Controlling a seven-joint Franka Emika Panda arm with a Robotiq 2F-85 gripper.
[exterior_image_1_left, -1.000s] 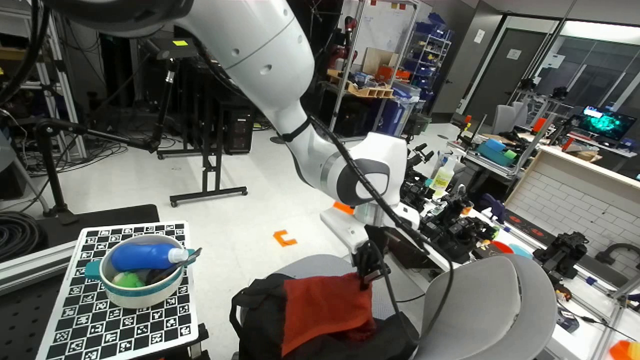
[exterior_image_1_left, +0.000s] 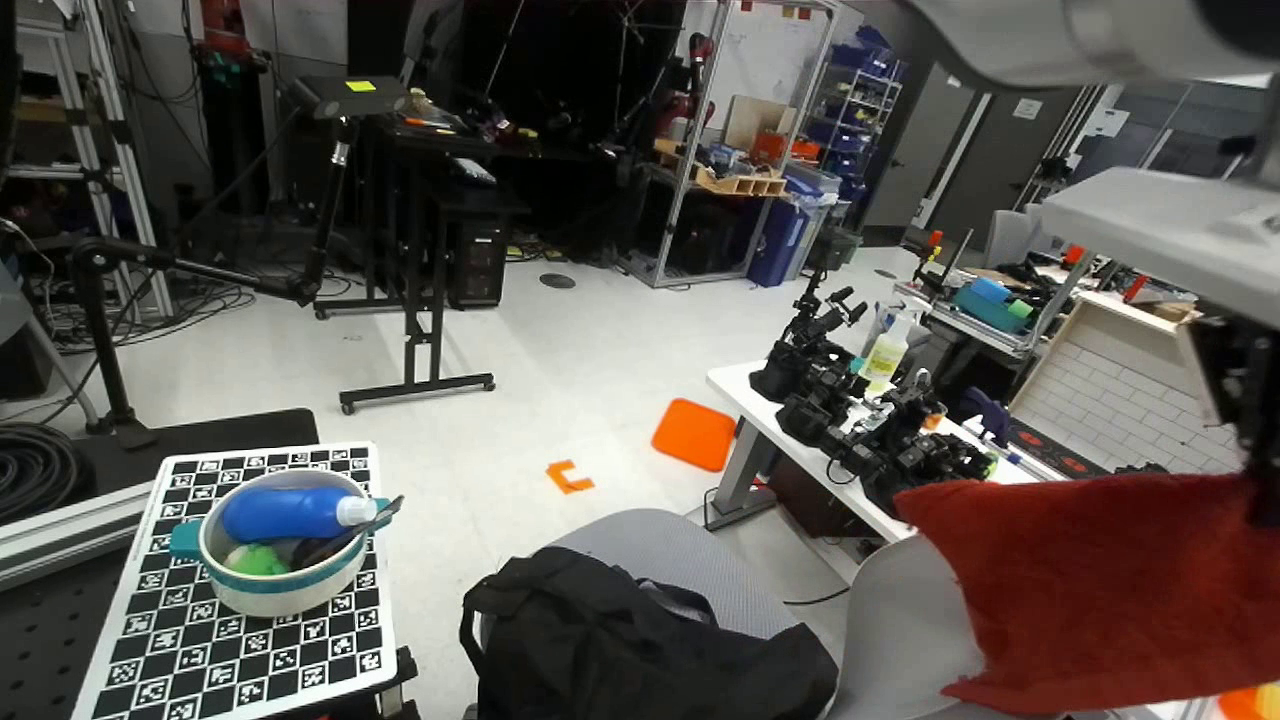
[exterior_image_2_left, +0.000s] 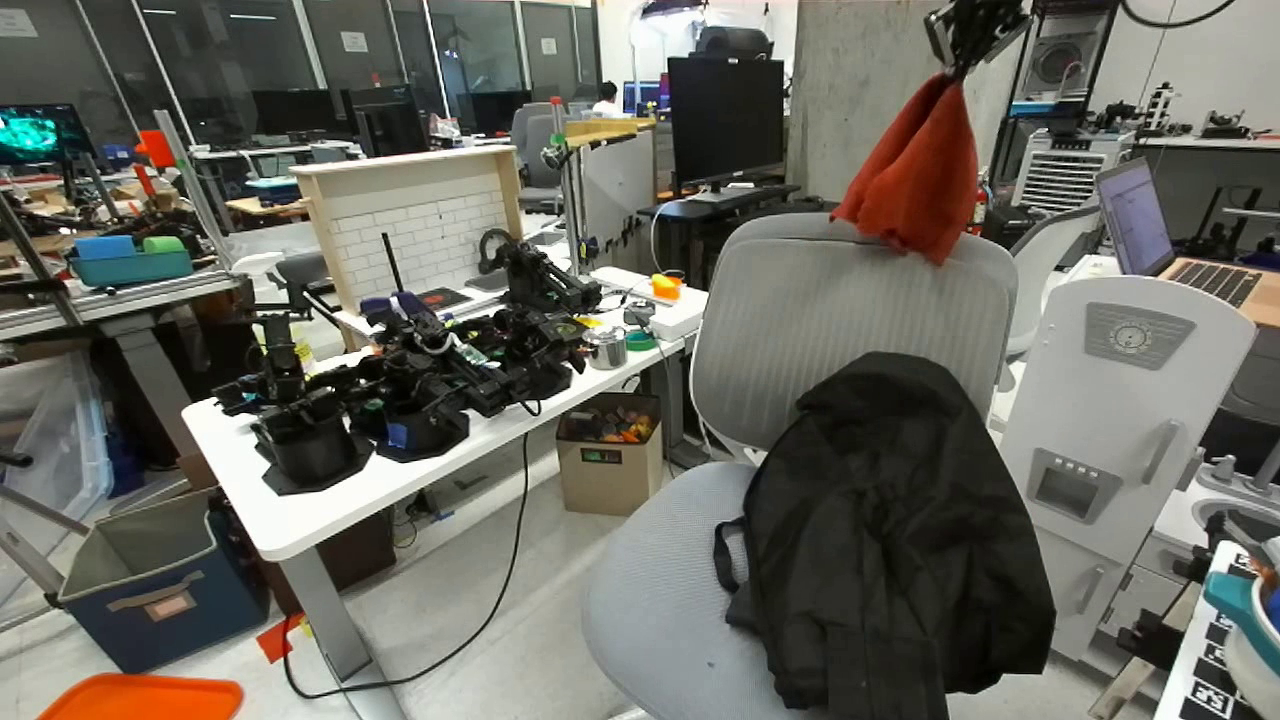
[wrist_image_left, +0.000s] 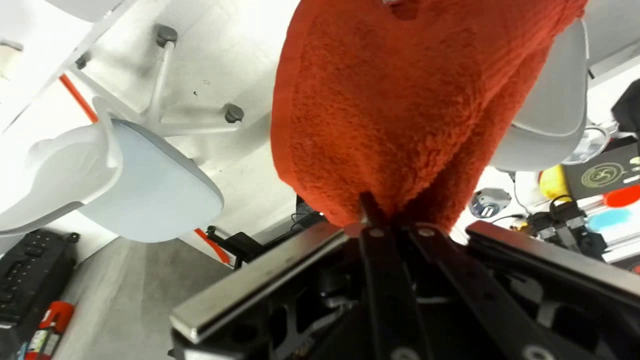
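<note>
A red towel (exterior_image_2_left: 918, 170) hangs from my gripper (exterior_image_2_left: 960, 60), which is shut on its top end in exterior view 2. The towel dangles in front of or over the top of the grey chair's backrest (exterior_image_2_left: 852, 312); whether they touch I cannot tell. In the wrist view the towel (wrist_image_left: 384, 120) spreads away from the fingertips, bunched between them at the gripper. Exterior view 1 shows the towel (exterior_image_1_left: 1116, 588) large at the right edge, with the gripper (exterior_image_1_left: 1254, 408) partly cut off there.
A black bag (exterior_image_2_left: 894, 528) lies on the chair seat (exterior_image_2_left: 666, 588). Left of the chair stands a white table (exterior_image_2_left: 252, 480) crowded with black devices. A pot (exterior_image_1_left: 282, 588) holding a blue bottle (exterior_image_1_left: 288, 512) sits on a checkered board (exterior_image_1_left: 156, 648). Open floor lies between.
The arm has lifted the red towel from over the bag and seat and carried it up and right in exterior view 1, near the backrest. The bag and pot stay put.
</note>
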